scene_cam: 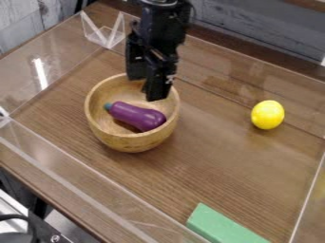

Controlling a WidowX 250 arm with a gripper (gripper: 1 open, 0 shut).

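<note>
My dark gripper (pixel 155 80) hangs open over the back of a wooden bowl (pixel 112 136), pointing down. A purple eggplant (pixel 137 117) lies in the bowl, below and slightly in front of the fingers. Nothing shows between the fingers. The back part of the bowl is partly hidden by the gripper.
A yellow lemon (pixel 267 115) sits on the wooden table at the right. A green block (pixel 223 226) lies at the front right. A clear plastic object (pixel 105 30) stands at the back left. The middle right of the table is clear except for the yellow lemon.
</note>
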